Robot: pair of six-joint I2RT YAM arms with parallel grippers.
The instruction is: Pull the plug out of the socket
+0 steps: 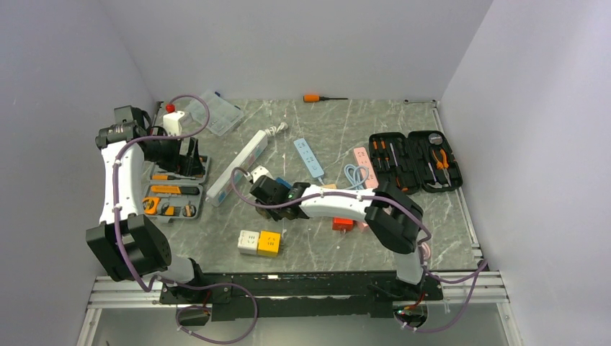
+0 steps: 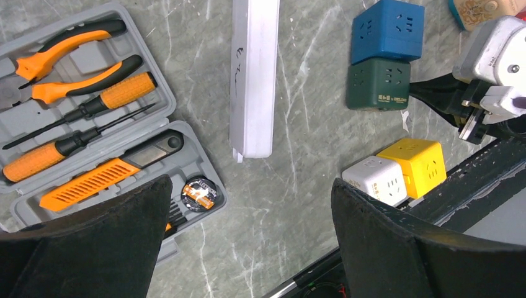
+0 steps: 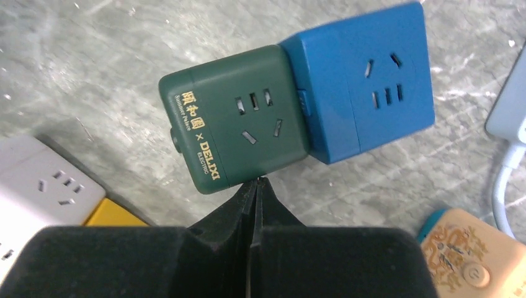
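Note:
My right gripper is shut with nothing visible between its fingers, its tips at the lower edge of a green socket cube [image 3: 236, 124]. A blue socket cube [image 3: 366, 87] is against the green one's right side. In the left wrist view the green cube [image 2: 378, 84] lies in front of the blue cube [image 2: 387, 31]. From above, the right arm largely hides both. My left gripper stands open over the left tool case [image 2: 127, 136], fingers wide apart.
A long white power strip [image 1: 238, 166] lies left of the cubes, with white and yellow cubes [image 1: 268, 244] toward the front. Red and pink cubes, slim strips [image 1: 308, 157] and a black tool case [image 1: 421, 162] occupy the right. The centre front has some bare table.

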